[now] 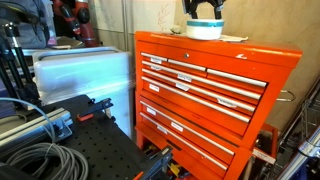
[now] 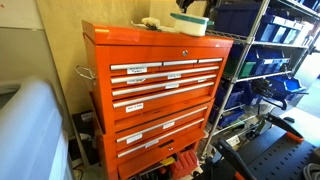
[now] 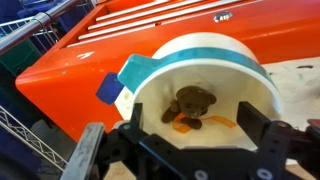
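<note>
A white bowl with a teal band (image 1: 205, 30) rests on top of the red tool chest (image 1: 215, 61), near its front edge. My gripper (image 1: 205, 9) is above the bowl, pointing down, its fingers wide apart. In the wrist view, a small brown teddy bear (image 3: 190, 101) lies inside the bowl, with orange pieces (image 3: 219, 121) beside it. The dark fingers (image 3: 259, 129) stand on either side of the bowl's opening, and nothing is gripped between them. Whether they touch the rim, I cannot tell.
A blue piece (image 3: 109, 88) shows beside the bowl on the chest top. Wire shelving with blue bins (image 2: 235, 20) stands to the right of the chest in exterior view 2. A white cooler (image 1: 80, 72) is left of the chest.
</note>
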